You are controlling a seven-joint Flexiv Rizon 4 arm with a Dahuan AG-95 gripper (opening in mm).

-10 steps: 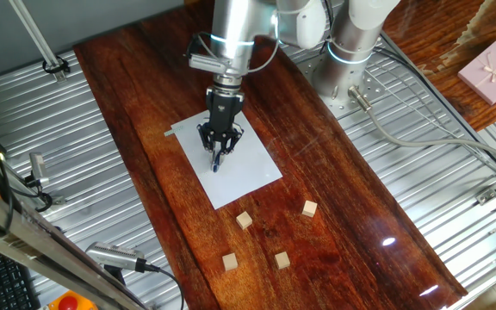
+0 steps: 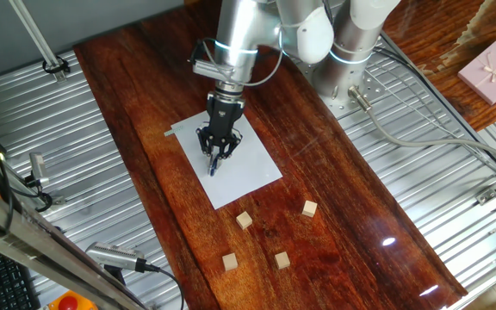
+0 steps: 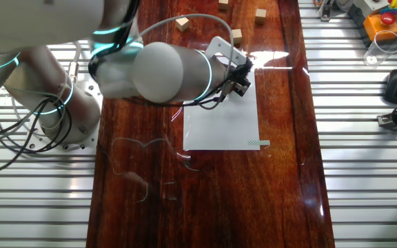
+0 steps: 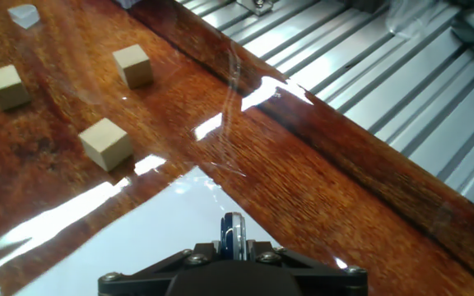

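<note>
A sheet of white paper (image 2: pixel 250 172) lies flat on the brown wooden table. Over it, my gripper (image 2: pixel 218 151) is shut on a slim dark-blue and silver pen (image 2: pixel 213 166). In the wrist view the pen (image 4: pixel 234 233) juts from between the fingers, close to the paper's corner. Whether its tip touches the sheet cannot be told. No line shows clearly on the paper. From exterior view 2, the arm covers the fingers and pen, while the lower part of the paper (image 3: pixel 219 131) is visible.
Several small wooden cubes sit beyond the paper, the closest being one cube (image 4: pixel 106 145). A patterned strip (image 3: pixel 258 142) lies at a paper edge. Outside the table (image 2: pixel 136 129) run metal slats, with a small camera (image 2: pixel 115 256) beside it.
The gripper and pen have shifted very slightly over the paper, and the upper arm has moved a little to the right. Paper and cubes stay where they were.
</note>
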